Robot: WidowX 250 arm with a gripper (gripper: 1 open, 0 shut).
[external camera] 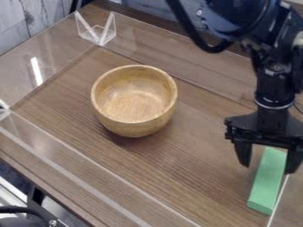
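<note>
A long green block (267, 182) lies flat near the front right of the wooden table. My black gripper (263, 152) is low over its far end, fingers pointing down and spread open, with no object visibly held. The gripper partly hides that end of the block; whether it touches the block I cannot tell.
A round wooden bowl (134, 101) sits left of centre on the table (130, 177). A small clear object (96, 27) is at the back left. The table between the bowl and the block is clear.
</note>
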